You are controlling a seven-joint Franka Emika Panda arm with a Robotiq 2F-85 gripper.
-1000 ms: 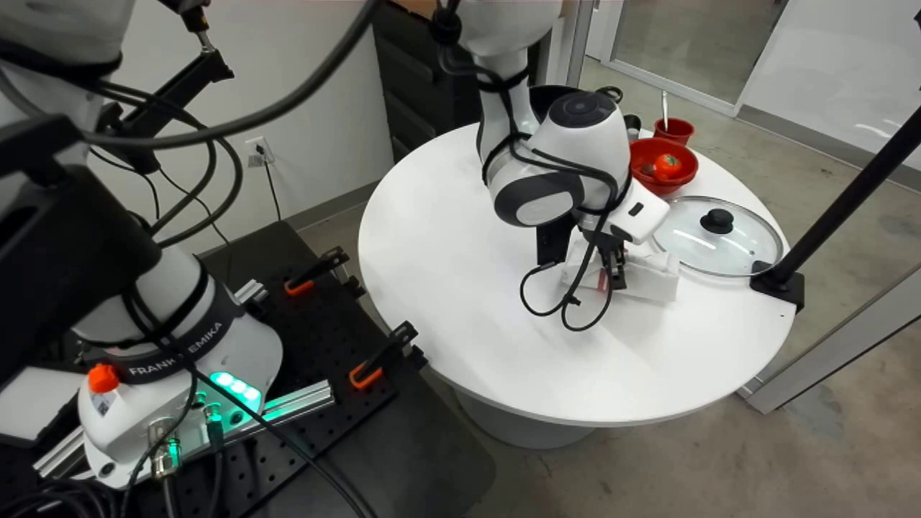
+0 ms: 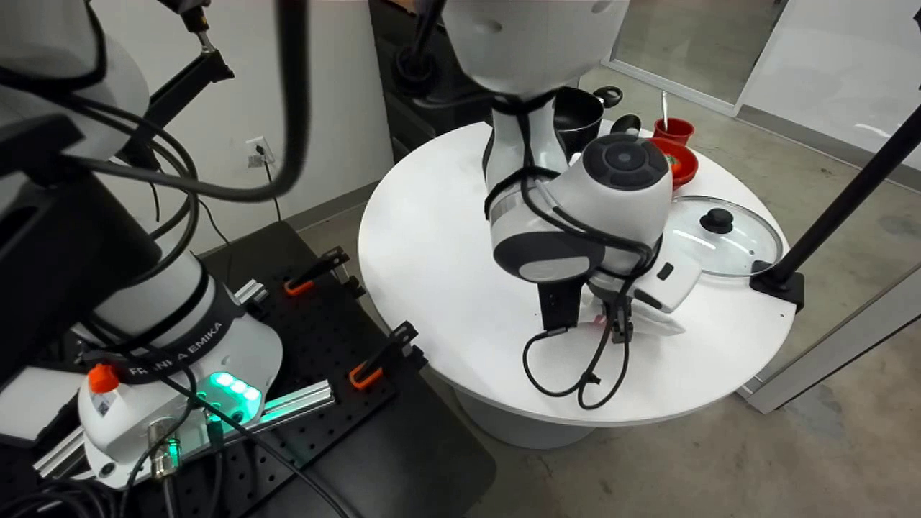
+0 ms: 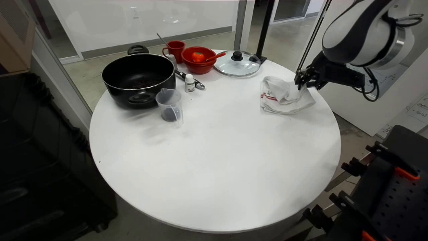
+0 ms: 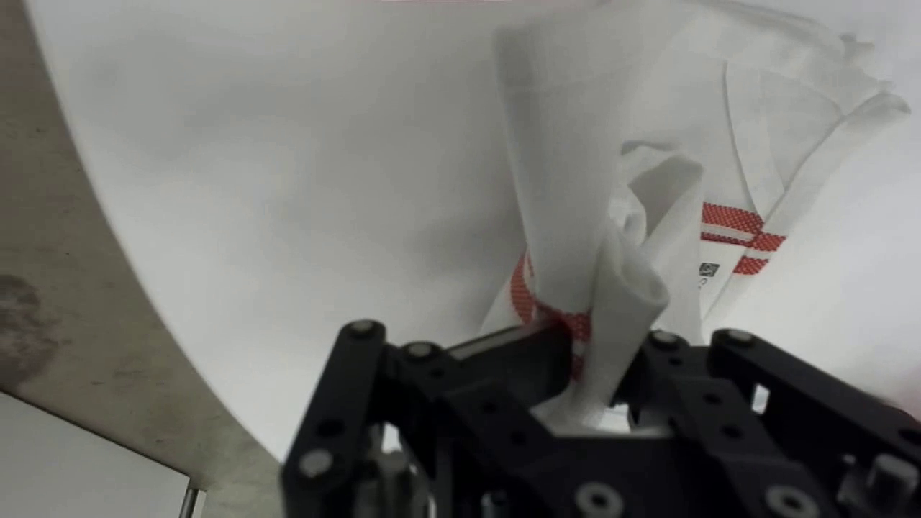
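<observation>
A white cloth with red stripes point(image 3: 287, 105) lies bunched and partly folded on the round white table, close to its edge. My gripper point(image 3: 304, 82) is low over the cloth's edge. In the wrist view, a raised fold of the cloth point(image 4: 565, 173) runs down between the fingers of my gripper, which is shut on it. The rest of the cloth spreads flat beyond the fingers. From exterior view 1 the arm hides most of the cloth, with just a pale corner point(image 2: 660, 324) showing.
A glass lid point(image 3: 237, 64), a red bowl with a tomato point(image 3: 200, 68), a red mug point(image 3: 175, 50), a black pot point(image 3: 138, 80), a small white bottle point(image 3: 189, 83) and a clear measuring cup point(image 3: 170, 105) stand away from the cloth. The table's middle is bare.
My gripper has moved away from the bowl and lid, toward the near edge of the table in exterior view 1. The cloth has shifted the same way with it.
</observation>
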